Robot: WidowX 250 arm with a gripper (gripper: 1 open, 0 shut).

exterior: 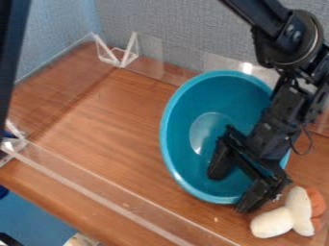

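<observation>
A turquoise bowl (187, 115) stands on the wooden surface, right of centre. My black gripper (238, 178) reaches down from the upper right into the lower right part of the bowl, open, its fingers spread low in and over the bowl. Whether the fingertips touch the bowl is unclear, and the arm hides part of its right side.
A white mushroom-like toy (276, 221) with an orange-brown part lies at the lower right, beside the bowl. The left of the wooden surface (96, 135) is clear, bordered by clear strips and white brackets (118, 52).
</observation>
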